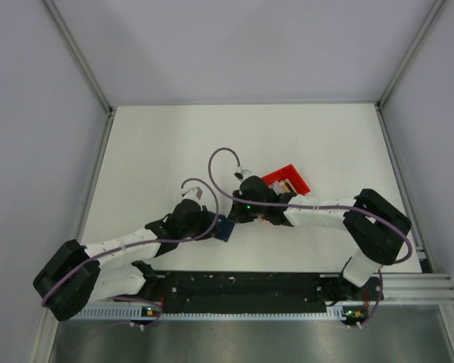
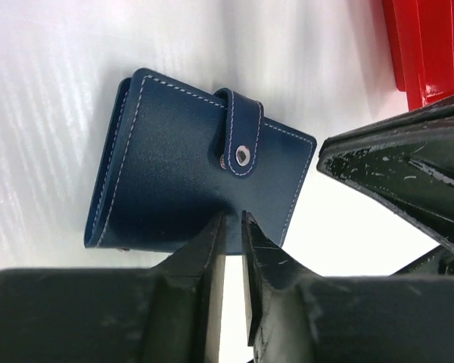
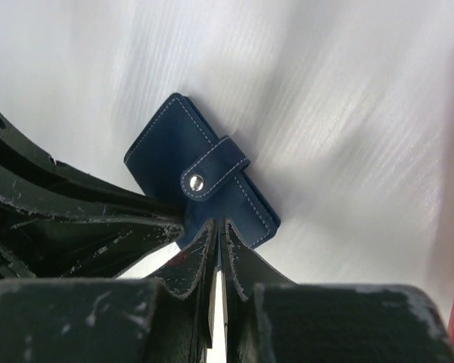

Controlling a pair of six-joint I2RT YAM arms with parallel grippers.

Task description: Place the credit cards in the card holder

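A dark navy card holder with a snapped strap lies on the white table between my two grippers; in the right wrist view it [image 3: 159, 144] appears closed. My left gripper is over its lower edge, fingertips close together; whether anything is between them I cannot tell. In the top view my left gripper [image 1: 210, 227] is at the holder's left side. My right gripper is shut, nothing visible between its fingers, just to the holder's right. No loose card can be made out clearly.
A red tray [image 1: 290, 169] with items in it stands behind my right arm, partly hidden by it. The back of the table [image 1: 189, 136] is clear.
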